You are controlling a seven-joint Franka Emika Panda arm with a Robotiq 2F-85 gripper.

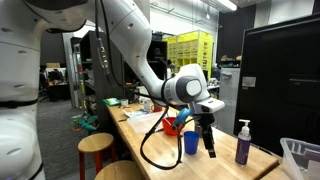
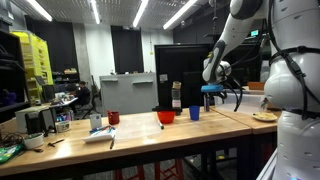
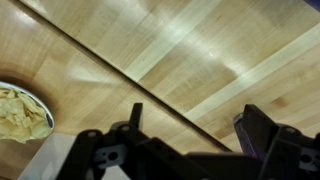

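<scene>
My gripper (image 1: 210, 152) hangs low over the wooden table, fingers pointing down, just right of a blue cup (image 1: 191, 145) in exterior view 1. In the wrist view the gripper is open, with bare wood and a dark table seam between its fingers. The blue cup (image 2: 196, 113) stands upright in exterior view 2. Left of it there is a red bowl (image 2: 166, 117), partly hidden behind the arm in exterior view 1. A dark purple bottle (image 1: 243, 145) with a white pump stands to the gripper's right.
A bowl of chips (image 3: 22, 114) lies at the left edge of the wrist view. A clear plastic bin (image 1: 302, 157) sits at the right of exterior view 1. Stools (image 1: 96, 143) stand along the near side. At the table's front is a white tray of pens in exterior view 2.
</scene>
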